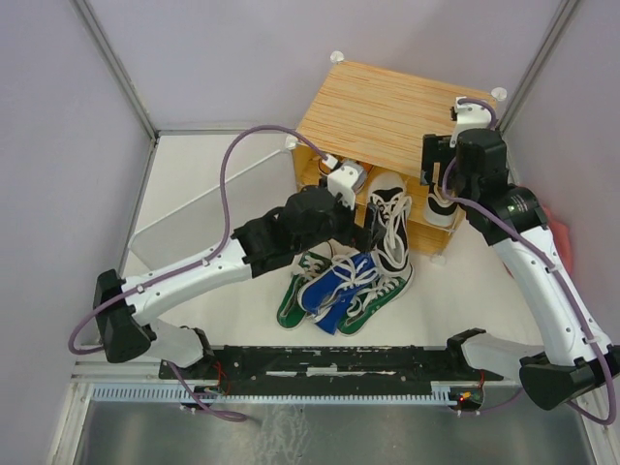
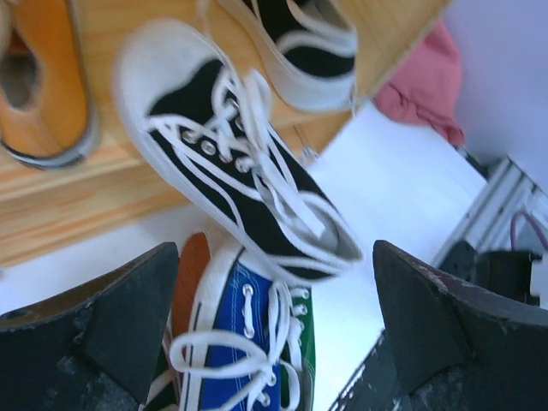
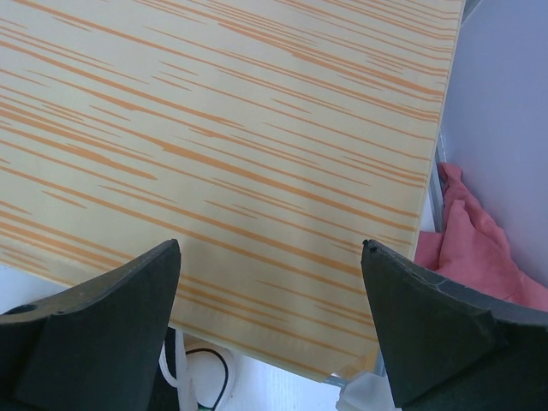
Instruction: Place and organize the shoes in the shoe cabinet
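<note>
The wooden shoe cabinet [image 1: 397, 107] stands at the back with its front facing me. A black shoe with white laces [image 2: 231, 154] rests partly inside it, its heel end sticking out over the pile in front. Beside it, deeper in, sits another black shoe [image 1: 441, 205], and an orange shoe [image 2: 47, 94] is on the other side. Blue shoes [image 1: 331, 289] and green shoes [image 1: 373, 303] lie heaped on the table. My left gripper [image 1: 356, 232] is open, close to the protruding black shoe, holding nothing. Above the cabinet top my right gripper stands open and empty.
A pink cloth [image 3: 479, 248] lies to the right of the cabinet. On the left leans a white panel [image 1: 213, 208]. Table surface is free right of the pile.
</note>
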